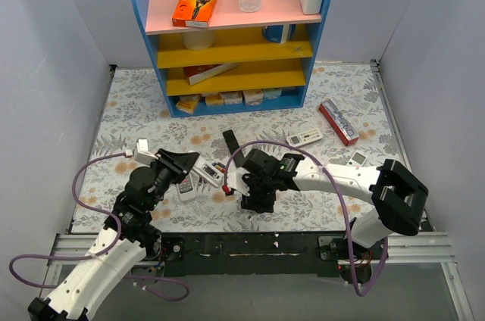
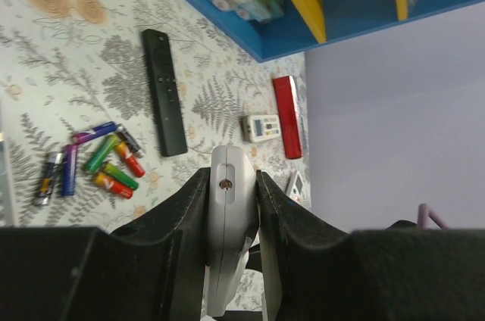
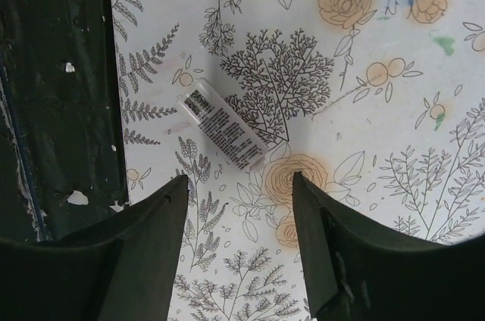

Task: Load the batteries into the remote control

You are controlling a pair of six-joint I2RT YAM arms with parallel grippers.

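A white remote control (image 1: pixel 208 171) is held at one end by my left gripper (image 1: pixel 191 162), which is shut on it. In the left wrist view the same remote (image 2: pixel 230 219) stands end-on between the dark fingers. Below it on the table lie several small coloured batteries (image 2: pixel 98 156). My right gripper is open, fingers pointing down, with nothing between them. Just ahead of its fingertips in the right wrist view, a small pale piece with a printed label (image 3: pixel 225 126), perhaps the battery cover, lies flat on the table. The right arm hides it from above.
A black remote (image 1: pixel 233 144) lies mid-table. Another white remote (image 1: pixel 305 137) and a red box (image 1: pixel 339 122) are at the right, near a small white device (image 1: pixel 357 159). One more pale remote (image 1: pixel 186 187) sits under the left gripper. A blue shelf (image 1: pixel 227 105) closes the back.
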